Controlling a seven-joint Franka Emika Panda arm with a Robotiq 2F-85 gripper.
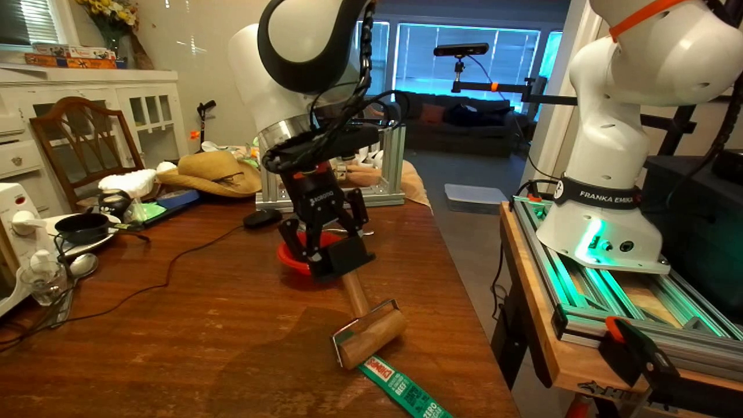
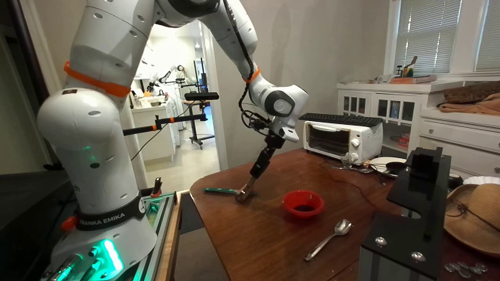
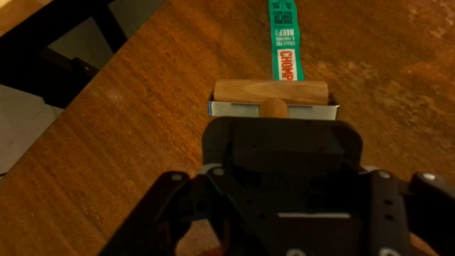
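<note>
My gripper is shut on the wooden handle of a small roller. The roller's wooden cylinder sits in a metal frame and points down toward the table, over one end of a green CHOMPS wrapper. From the wrist, the cylinder lies across the end of the wrapper, while the black fingers hide most of the handle. In the second exterior view the roller is low at the end of the green strip; whether it touches cannot be told.
A red bowl stands on the table near the roller, with a spoon closer to the second camera. A toaster oven and a straw hat are farther off. The table edge runs close beside the wrapper.
</note>
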